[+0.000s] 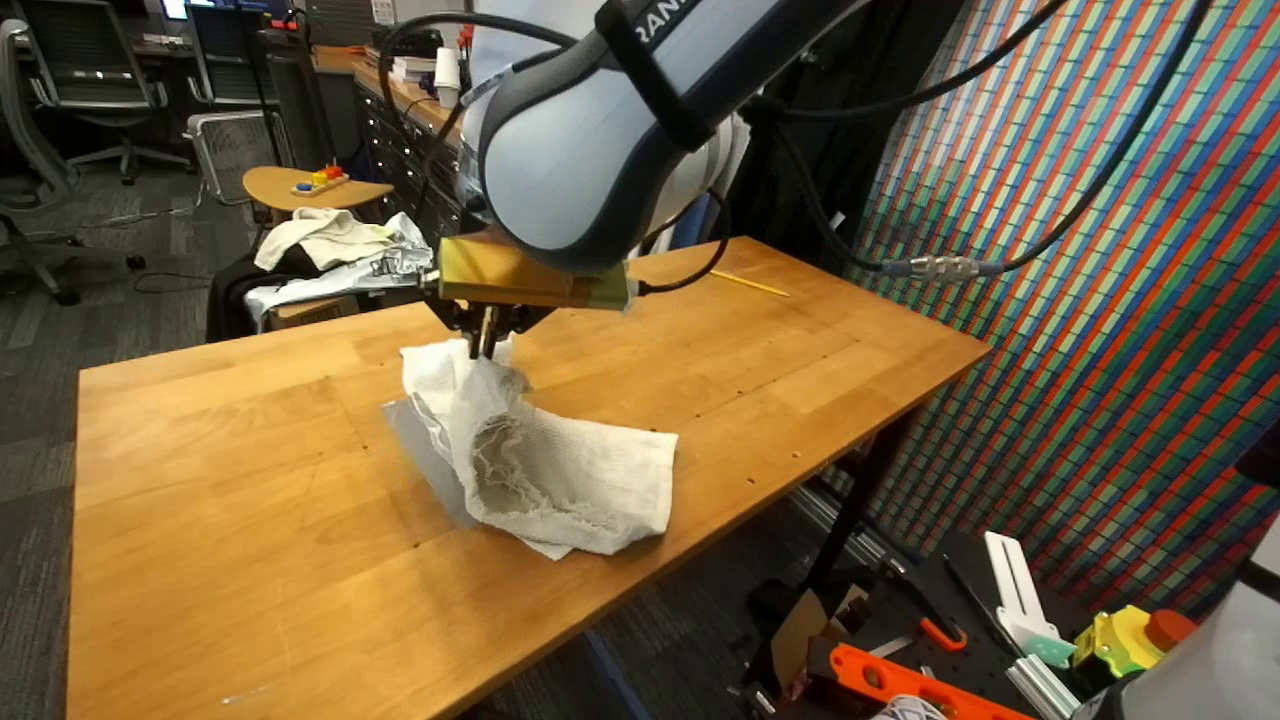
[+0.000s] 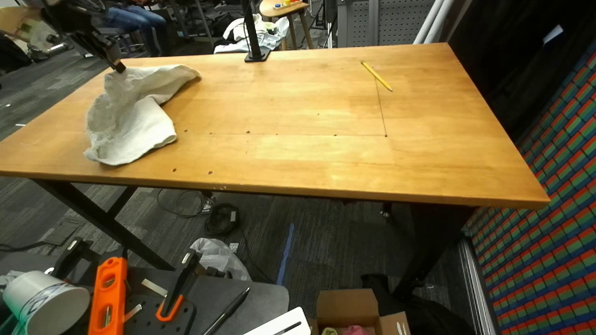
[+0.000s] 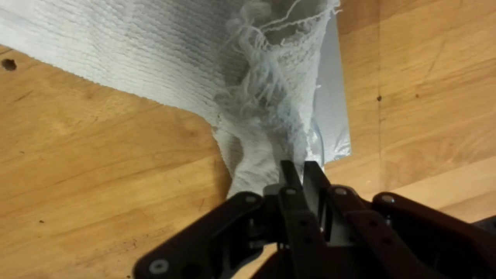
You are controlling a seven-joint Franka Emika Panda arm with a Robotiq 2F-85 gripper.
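A crumpled white towel point(image 1: 600, 470) lies on the wooden table, one part of it lifted into a peak. My gripper point(image 1: 482, 355) is shut on that peak, its fingers pointing down. In the wrist view the gripper pinches frayed, folded cloth of the towel point(image 3: 153, 51). From the other side, the towel point(image 2: 137, 120) drapes down from the gripper point(image 2: 120, 69) and spreads over the table's left part. Partly under the towel is a flat grey sheet point(image 3: 333, 107); how far it reaches beneath is hidden.
A yellow pencil point(image 2: 376, 76) lies far from the towel on the wooden table point(image 2: 296, 162), with clear wood between. A black stand point(image 2: 257, 55) rises at the table's edge. Tools, including an orange level point(image 2: 107, 296), sit on a separate surface below.
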